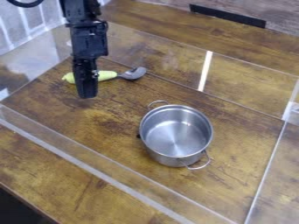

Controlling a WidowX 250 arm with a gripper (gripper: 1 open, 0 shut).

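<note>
My gripper [86, 89] hangs low at the upper left, fingertips just in front of a pale yellow-green handled utensil [107, 75] with a grey spoon-like head [135, 72]. The gripper looks shut, with nothing clearly visible between its fingers; it partly hides the handle. A steel pot [176, 133] with wire handles sits right of centre, apart from the gripper and utensil.
The wooden table [82, 157] is mostly clear. Transparent panels or edges run along the left and right sides. A dark slot lies at the back edge.
</note>
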